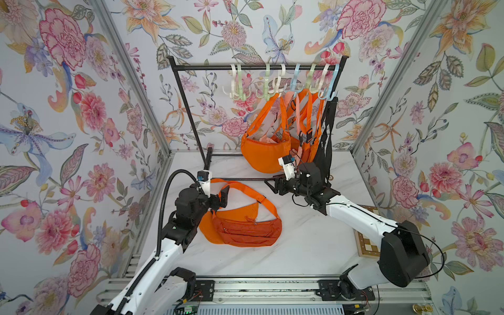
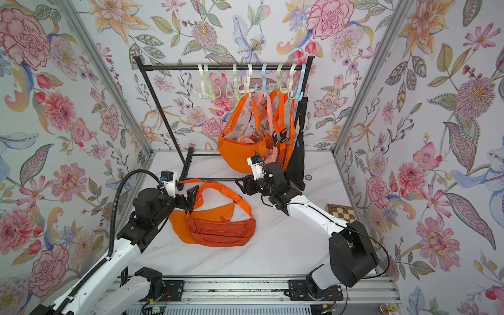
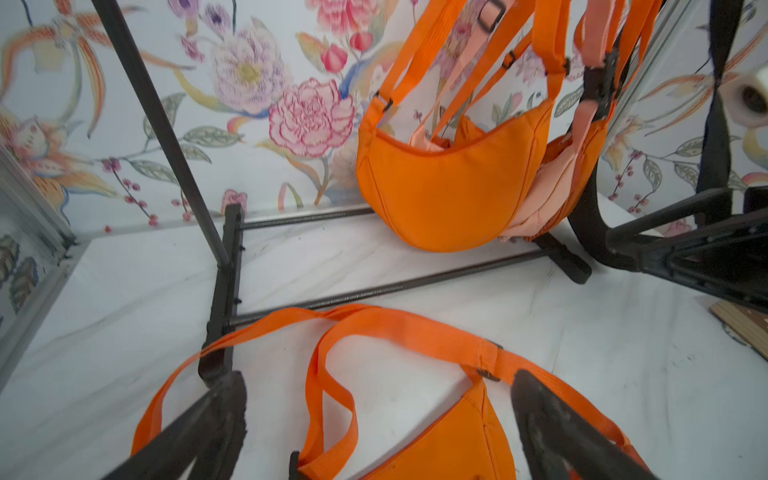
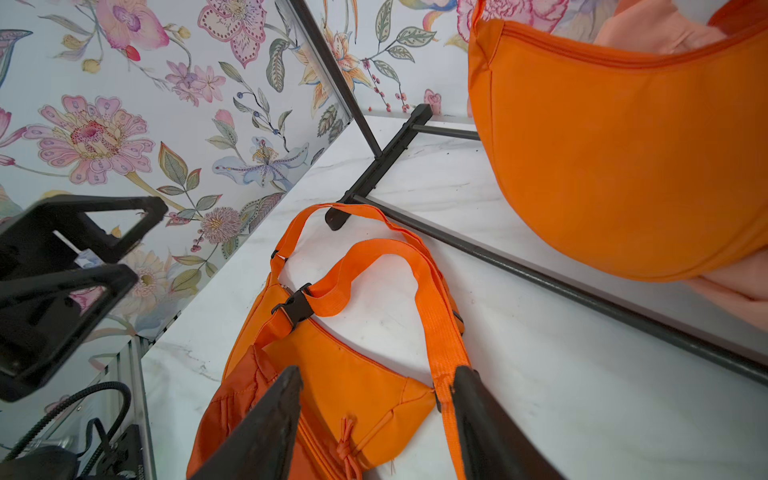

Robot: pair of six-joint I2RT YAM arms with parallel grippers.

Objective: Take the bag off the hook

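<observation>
Orange bags hang with pink and black ones from hooks [image 1: 266, 78] on the black rack, the front orange one [image 1: 265, 157] lowest left. Two orange bags [image 1: 246, 233] lie on the table with straps looped. My left gripper [image 1: 216, 198] stands open above their straps, nothing between its fingers. My right gripper [image 1: 274, 183] is in front of and below the hanging orange bag, its fingers apart with nothing seen between them in the right wrist view.
The black rack's base bar [image 3: 400, 284] runs behind the lying bags. A wooden board [image 2: 341, 212] is at the right edge. The table between the lying bags and the wooden board is clear.
</observation>
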